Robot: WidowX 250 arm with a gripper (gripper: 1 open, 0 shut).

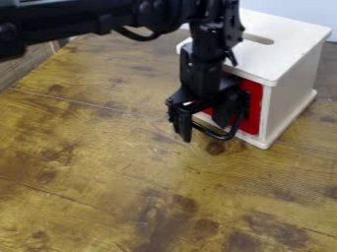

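Note:
My black gripper [203, 128] hangs low in front of a white box [285, 69] at the upper right, pointing down close to the red panel [254, 103] on the box's front. Its two fingers stand apart, and I see nothing held between them. The gripper and its wrist hide much of the red panel, so whether the fingers touch it I cannot tell.
The wooden floor [105, 177] is clear to the left and in front. The box has a slot in its top. A pale edge runs along the upper left corner.

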